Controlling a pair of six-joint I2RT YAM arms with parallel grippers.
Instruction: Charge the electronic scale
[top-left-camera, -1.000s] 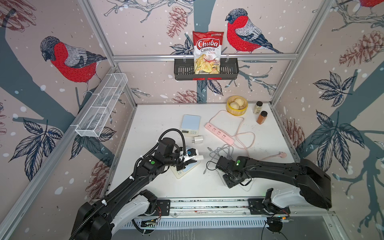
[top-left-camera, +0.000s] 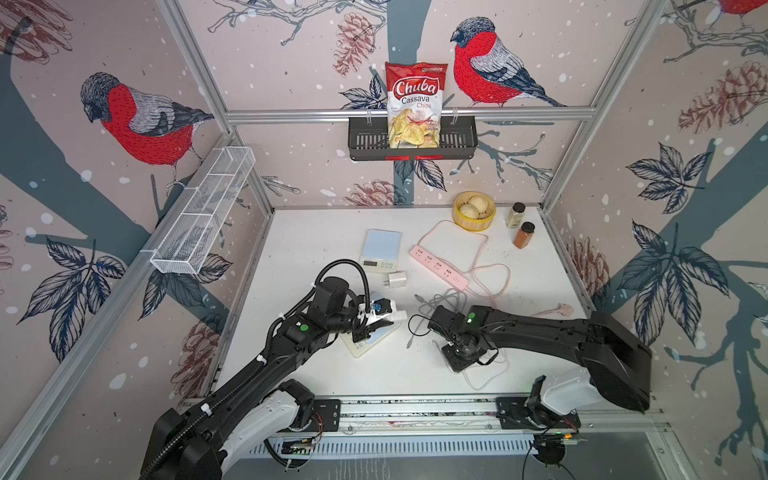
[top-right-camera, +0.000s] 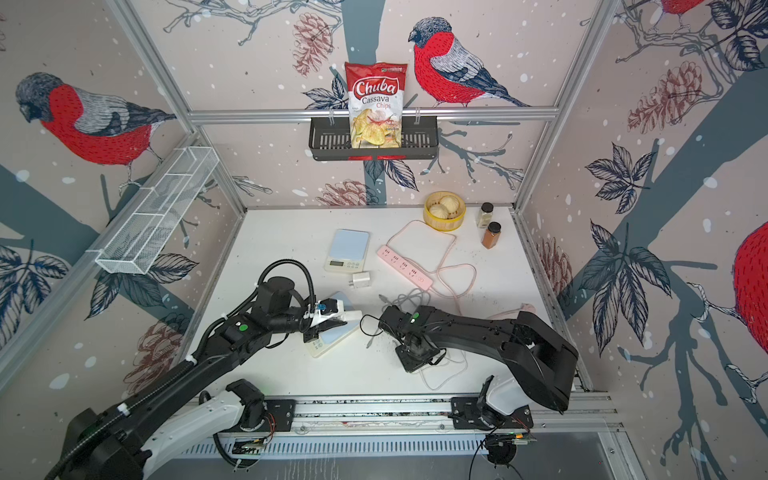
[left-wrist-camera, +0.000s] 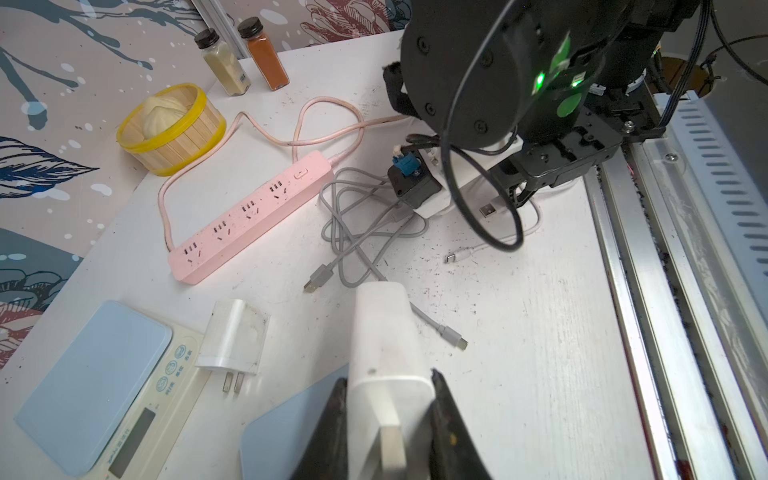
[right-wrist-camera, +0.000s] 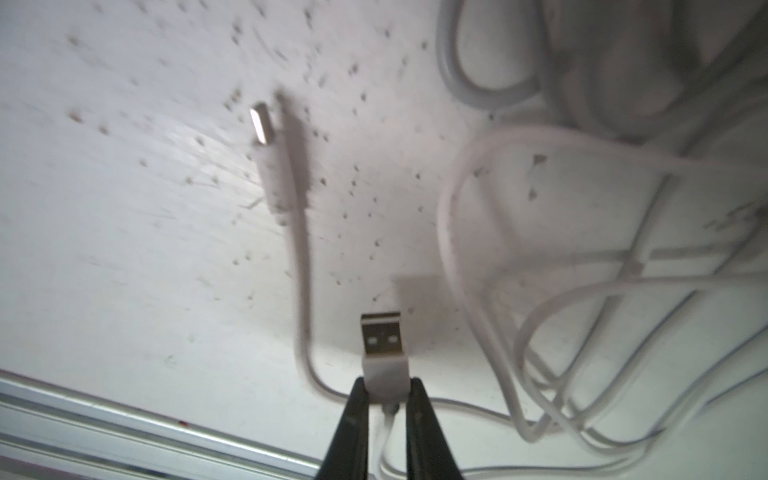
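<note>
My left gripper is shut on a white block (left-wrist-camera: 384, 320), perhaps a charger, above a scale with a pale blue plate (left-wrist-camera: 296, 428). A second, similar scale (top-left-camera: 381, 249) lies farther back. Between the fingers of my right gripper is the white cable's USB-A plug (right-wrist-camera: 385, 360), its metal end pointing forward, raised a little over the table. That cable's small connector (right-wrist-camera: 273, 164) appears ahead and to the left. A white two-pin adapter (left-wrist-camera: 233, 340) lies beside the far scale. No scale port is visible.
Behind the right arm is a pink power strip (top-left-camera: 438, 266); a tangled grey cable (left-wrist-camera: 372, 232) lies close to that arm. A yellow-rimmed basket (top-left-camera: 473, 212) and two spice jars (top-left-camera: 523, 235) stand at the back right. The table's left side is clear.
The right arm has shifted slightly left, and the loop of white cable by its gripper has changed shape. The left arm looks still.
</note>
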